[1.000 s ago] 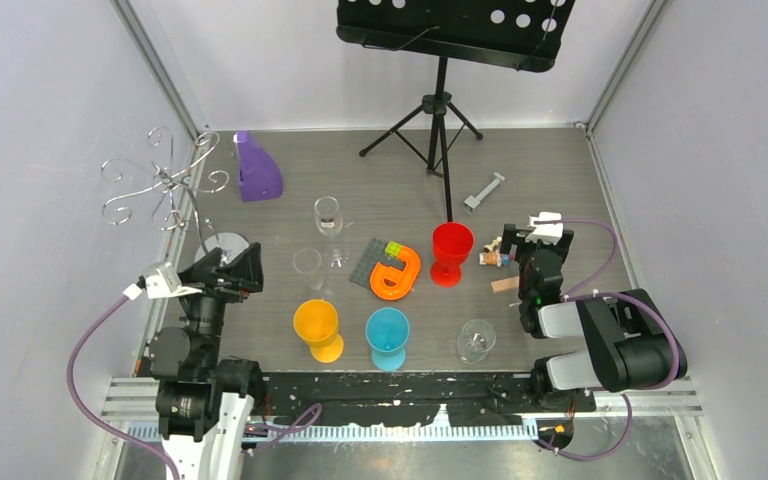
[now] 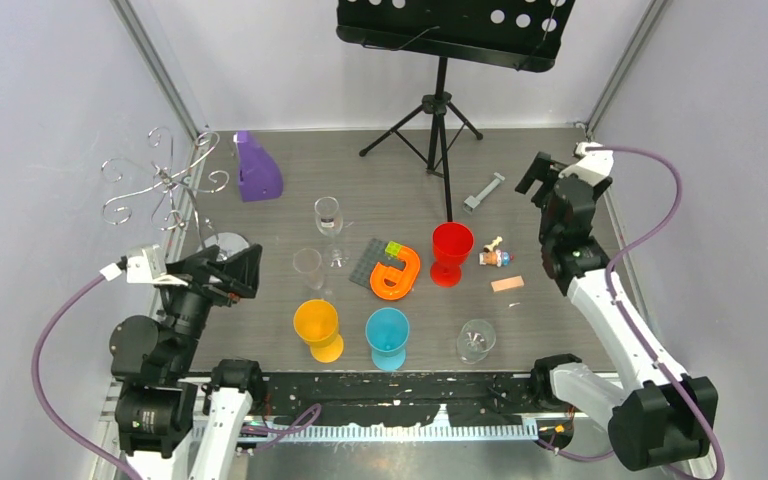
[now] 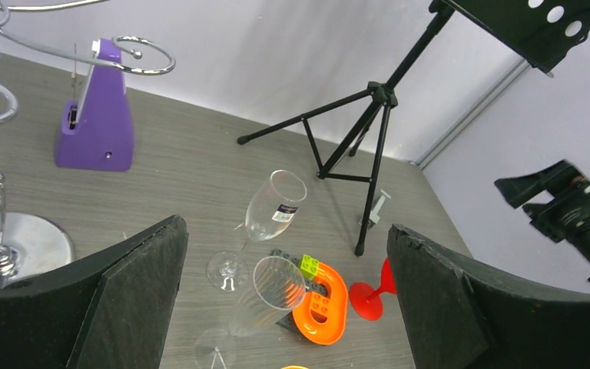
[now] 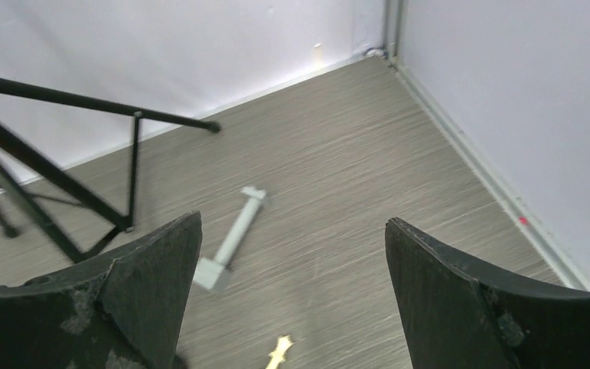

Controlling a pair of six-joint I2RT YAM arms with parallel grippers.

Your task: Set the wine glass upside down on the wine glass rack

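The silver wire wine glass rack [image 2: 172, 182] stands at the back left, its round base [image 3: 37, 244] partly in the left wrist view. Two clear stemmed glasses stand upright on the table: one with a label [image 3: 275, 206], the other a plain glass [image 3: 267, 296] nearer the front. Over the table's left side, close in front of the rack, my left gripper is open and empty. My right gripper hangs open above the right side, nothing between its fingers, far from rack and glasses.
Colored goblets stand near the front: yellow [image 2: 317, 322], blue [image 2: 388, 332] and red [image 2: 451, 248]. A clear tumbler [image 2: 476, 341] is at front right. The black music stand [image 2: 438, 105] rises at the back; a purple metronome [image 2: 258, 168] is beside the rack.
My right arm has swung up and toward the back right wall. My left arm has shifted slightly to the left. Objects on the table have stayed put.
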